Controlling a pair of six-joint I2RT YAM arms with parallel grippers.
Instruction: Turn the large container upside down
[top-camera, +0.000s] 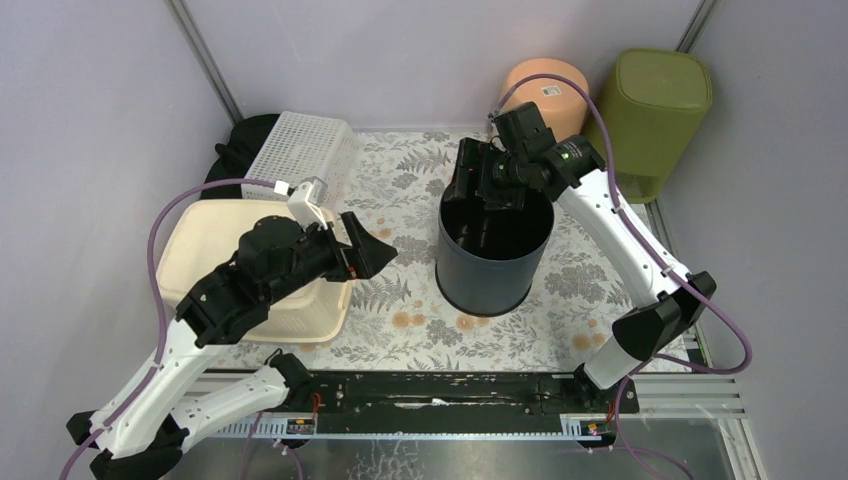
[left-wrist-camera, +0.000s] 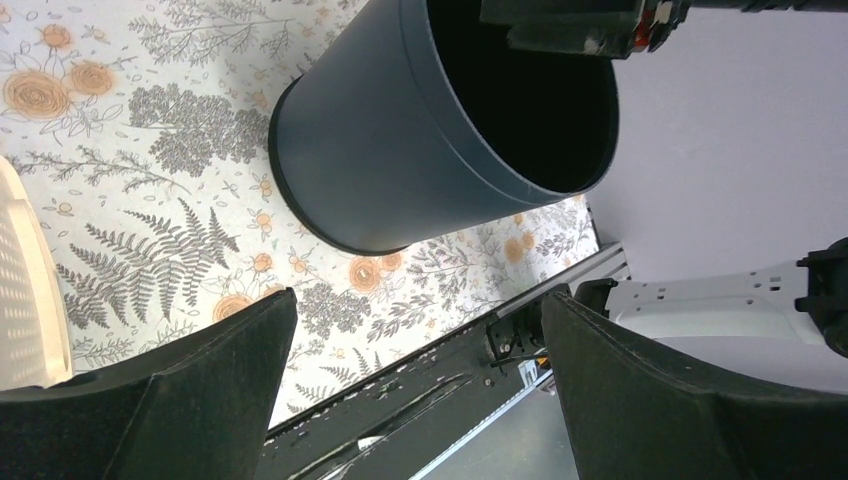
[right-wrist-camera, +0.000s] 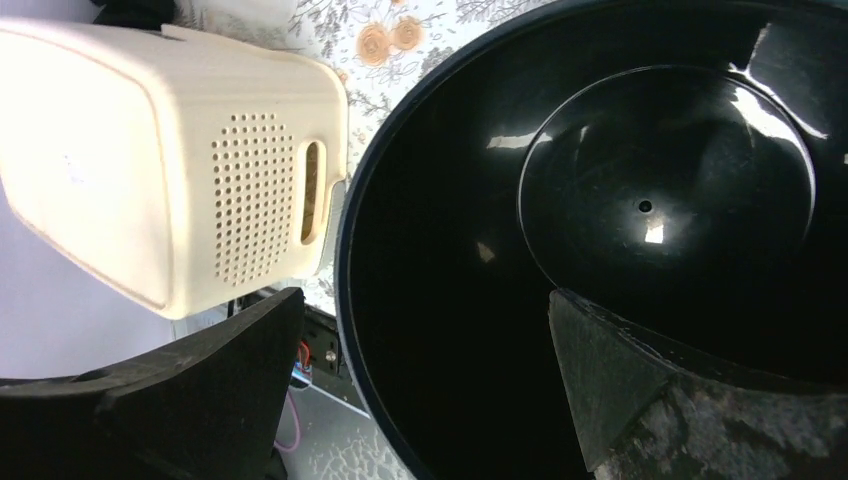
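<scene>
The large container is a dark grey round bin, upright on the patterned mat with its mouth facing up. Above its back rim, my right gripper stands open. In the right wrist view the bin's rim runs between the spread fingers, one finger on the outer side and the other over the dark inside; whether they reach below the rim is hard to tell. Left of the bin and clear of it, my left gripper is open and empty. Its two fingers frame bare mat and the table's front edge in the left wrist view.
A cream upside-down basket stands at left, under the left arm. Behind it lie a white perforated basket and a black item. An orange bin and a green bin, both upside down, stand at back right.
</scene>
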